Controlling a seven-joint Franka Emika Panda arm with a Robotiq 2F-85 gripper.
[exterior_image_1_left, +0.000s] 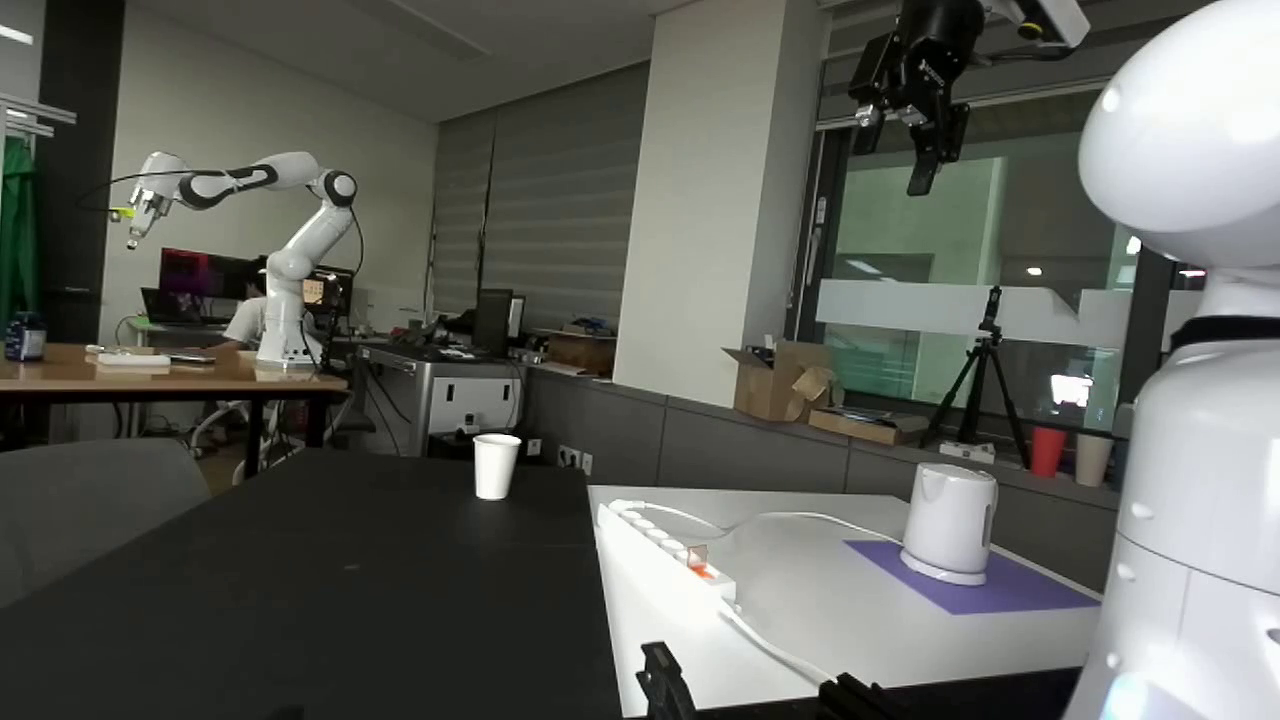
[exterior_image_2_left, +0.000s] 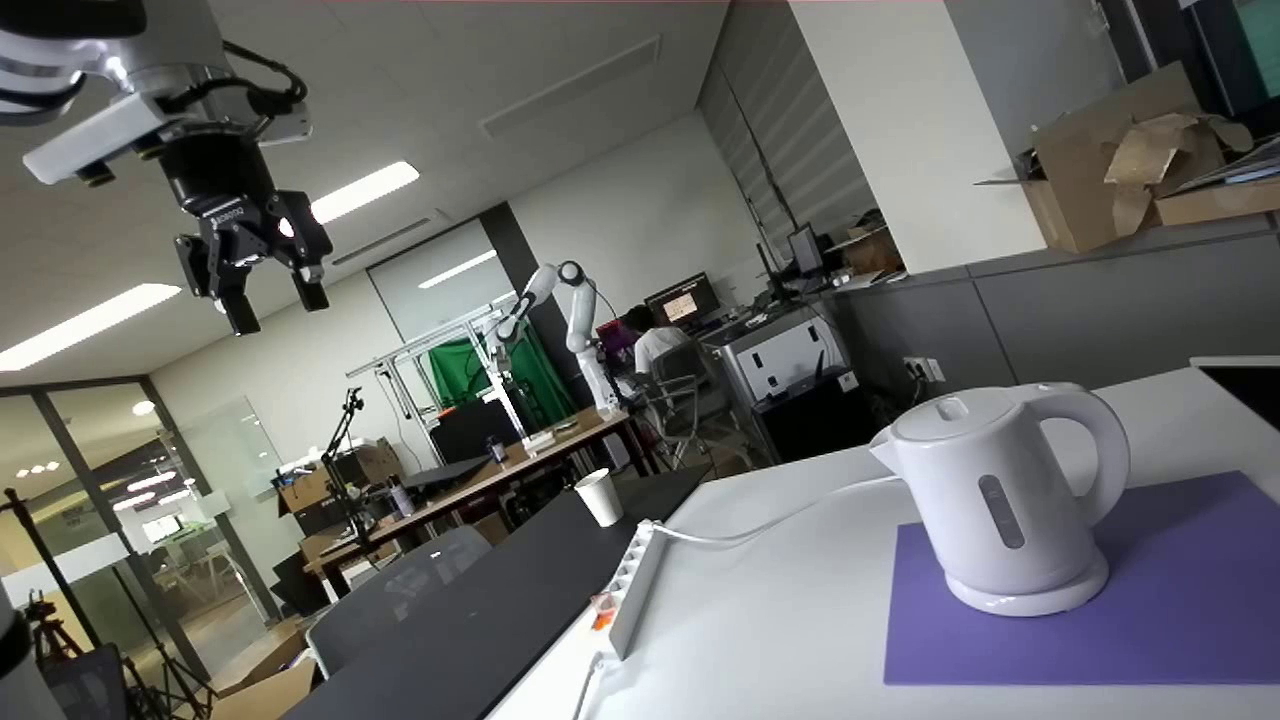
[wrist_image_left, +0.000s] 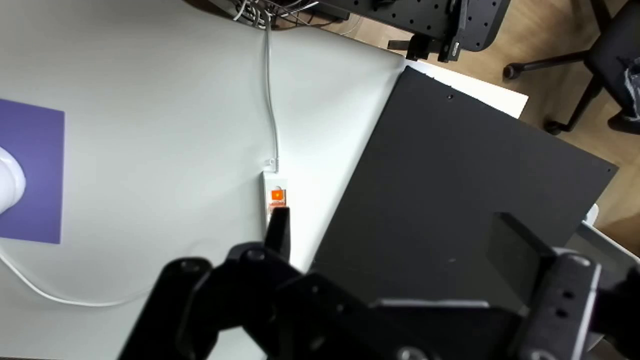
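My gripper (exterior_image_2_left: 276, 314) hangs high above the tables, its fingers spread apart and the space between them empty. A white kettle (exterior_image_2_left: 998, 504) stands upright on its base on a purple mat (exterior_image_2_left: 1152, 612). Plugged along the table's edge lies a white power strip (exterior_image_1_left: 667, 548) with a lit orange switch (wrist_image_left: 277, 195). An upright white paper cup (exterior_image_1_left: 494, 467) stands on the black surface (exterior_image_1_left: 360, 588). In the wrist view, one finger (wrist_image_left: 279, 231) overlaps the strip from above, the cup is not visible and only the kettle's edge (wrist_image_left: 9, 180) shows.
White cables run over the white table (exterior_image_1_left: 816, 612), one from the strip to the kettle's mat. A grey chair (exterior_image_1_left: 96, 504) stands beside the black surface. Much of the black surface is bare. A cardboard box (exterior_image_1_left: 780, 382) sits by the window.
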